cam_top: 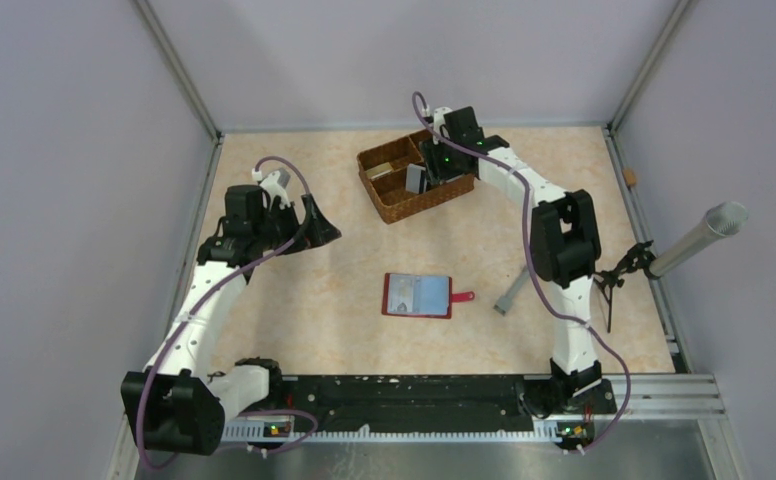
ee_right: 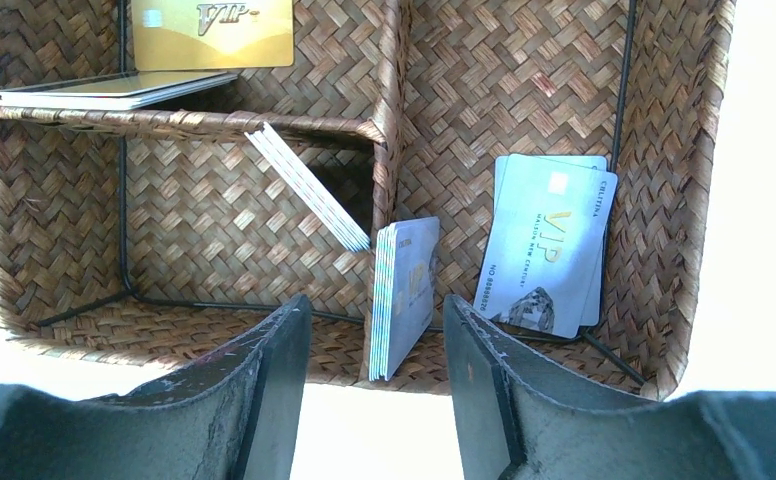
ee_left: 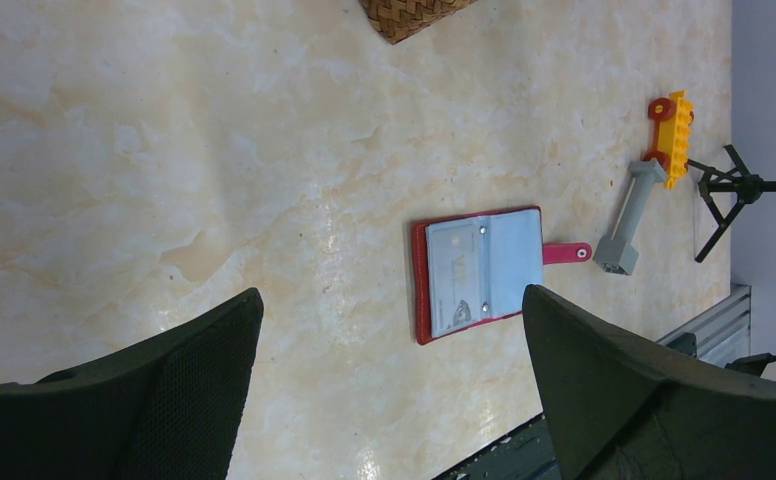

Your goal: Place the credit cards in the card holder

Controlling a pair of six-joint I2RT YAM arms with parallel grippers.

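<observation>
The open card holder [cam_top: 417,296], red with clear pockets and a strap, lies flat on the table. Farther back stands a woven basket [cam_top: 411,208] with compartments. Over it hangs my right gripper, open, its fingers on either side of a stack of white cards [ee_right: 399,300] that leans on a divider; clear gaps show on both sides. Other cards in the basket are a flat silver VIP pair [ee_right: 549,245], a gold card [ee_right: 214,35] and a slanted white stack [ee_right: 309,190]. My left gripper is open and empty, left of the holder.
A grey block-like piece [ee_left: 629,220] and a yellow toy car [ee_left: 670,138] lie to the holder's right, near a small black tripod [ee_left: 734,187]. Table space between the left gripper and the holder is bare.
</observation>
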